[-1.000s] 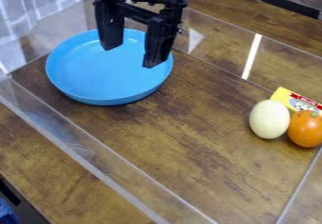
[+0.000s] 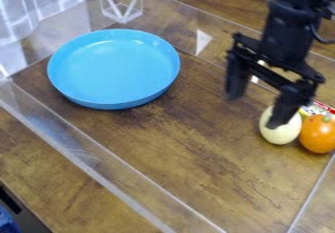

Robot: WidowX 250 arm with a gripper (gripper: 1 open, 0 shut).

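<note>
My dark gripper (image 2: 272, 88) hangs over the right side of the table, blurred, just above a white egg (image 2: 277, 129) and an orange round object (image 2: 318, 136), which looks like a tomato or fruit. Its fingers are blurred but open.
A blue plate (image 2: 113, 66) lies at the left, clear of the gripper. A small yellow and red packet (image 2: 314, 109) sits behind the orange object, partly hidden. The middle and front of the wooden table (image 2: 157, 168) are bare. Clear panels edge the left side.
My gripper has swept right from over the blue plate to above the egg and orange object. The plate and the objects on the table stay in place.
</note>
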